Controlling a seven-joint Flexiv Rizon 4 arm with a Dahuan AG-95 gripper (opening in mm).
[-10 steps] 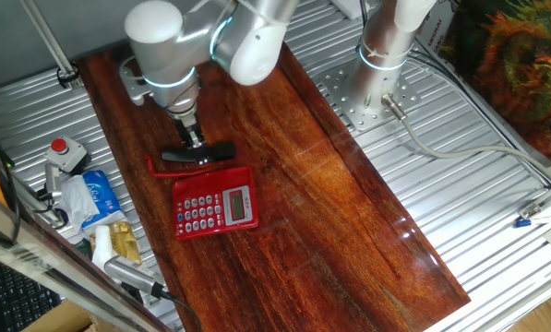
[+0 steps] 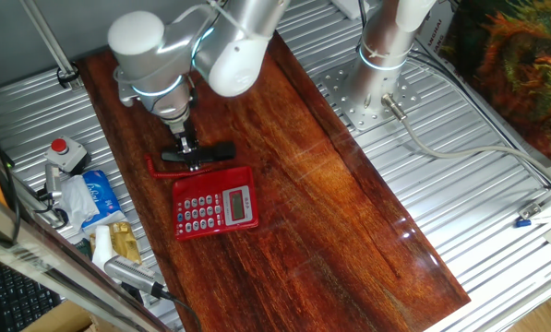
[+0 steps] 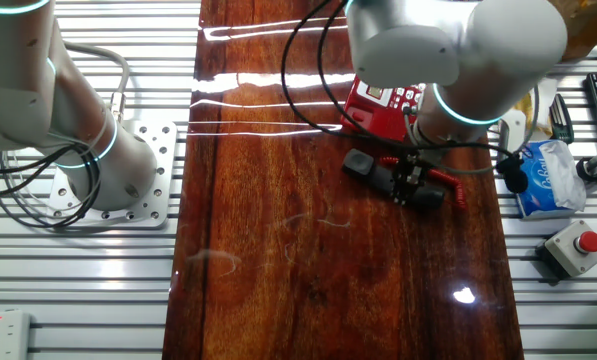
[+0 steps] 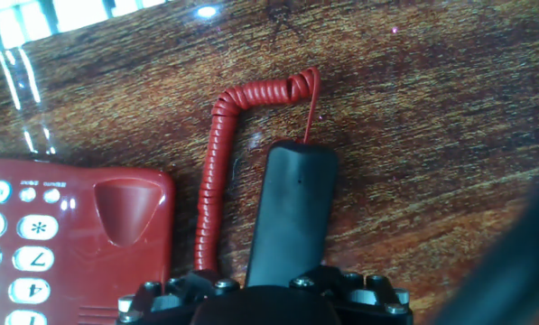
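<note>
A black telephone handset [image 2: 221, 151] lies on the wooden board, just beside the red desk telephone [image 2: 214, 205] with its keypad and small display. The wrist view shows the handset [image 4: 296, 203] running lengthwise from the bottom edge, its red coiled cord [image 4: 217, 158] curving alongside. My gripper [image 2: 194, 165] points down at the handset's middle, and its fingers appear to reach the handset. In the second exterior view, the gripper [image 3: 406, 186] is again over the handset [image 3: 371, 172]. The fingertips are too small or hidden to show whether they grip it.
Off the board's edge lie a blue-and-white tissue pack [image 2: 98, 198], a grey box with a red button [image 2: 65, 154] and a white handheld device [image 2: 118, 263]. Much of the wooden board [image 2: 349, 249] is clear.
The arm's wrist has swung left and slightly downward in exterior view 1, changing its tilt over the handset. The handset and telephone look unmoved.
</note>
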